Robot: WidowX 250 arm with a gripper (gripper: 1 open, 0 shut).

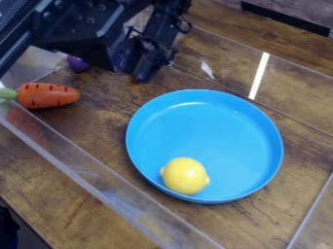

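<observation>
My dark gripper point(151, 60) is low over the wooden surface at the upper middle, behind the blue plate; its fingertips are dark and blurred against the arm, so how far apart they are is unclear. A yellow lemon point(185, 176) lies in the lower part of the blue plate point(221, 126). An orange toy carrot point(47, 95) lies at the left. A purple object point(78, 63) is partly visible beside the arm at the upper left.
Clear plastic edging runs diagonally along the lower left and at the right. A white strip point(259, 76) is on the wood at the upper right, where the surface is otherwise clear.
</observation>
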